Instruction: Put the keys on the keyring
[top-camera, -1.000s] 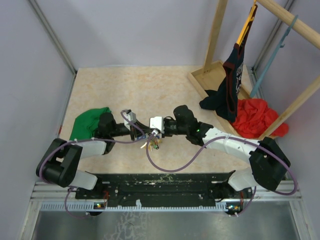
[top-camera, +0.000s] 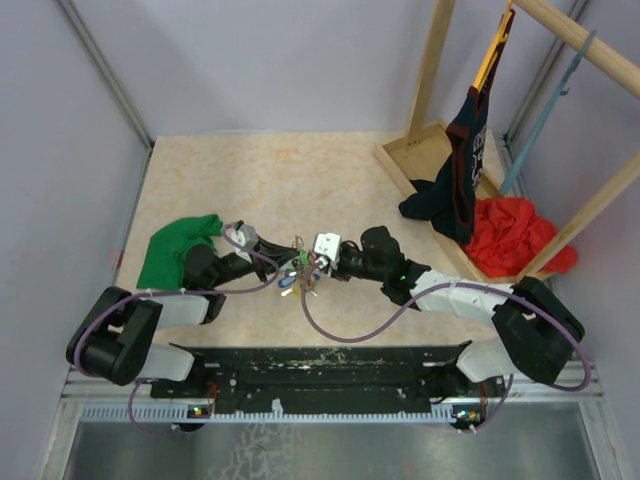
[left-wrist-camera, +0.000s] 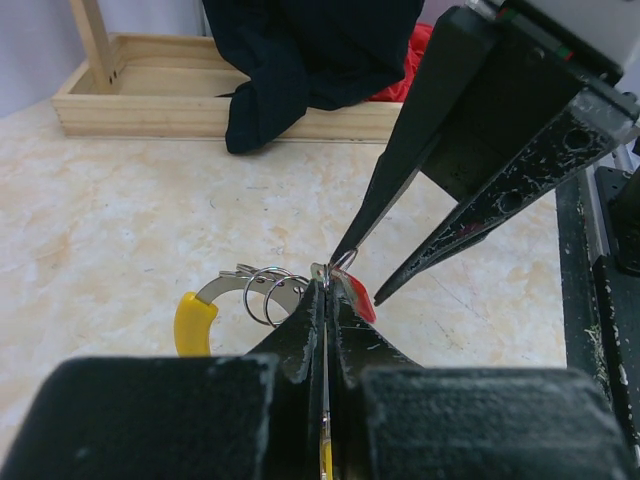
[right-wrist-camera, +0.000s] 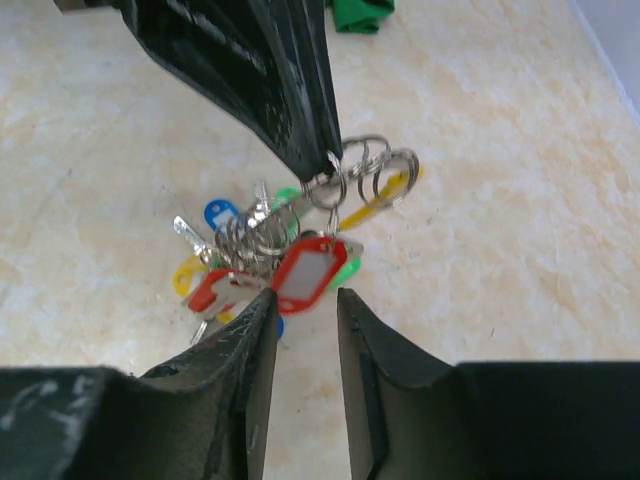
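The bunch of keys and rings (top-camera: 298, 280) lies between both grippers over the table. My left gripper is shut, pinching near a small ring at the red-capped key (left-wrist-camera: 358, 300); whether it holds it is unclear. A keyring (left-wrist-camera: 268, 292) and a yellow key (left-wrist-camera: 195, 320) show beside it. In the right wrist view, the red key (right-wrist-camera: 308, 272) hangs from a small ring below the dark fingertip of the other gripper, with coils and coloured keys around. My right gripper is part open below the red key, its fingers apart.
A green cloth (top-camera: 175, 255) lies at the left. A wooden frame (top-camera: 410, 165) with dark and red cloths (top-camera: 510, 235) stands at the right. The back of the table is clear.
My right gripper has moved right and slightly down in the top view, away from the left gripper, which has shifted only slightly.
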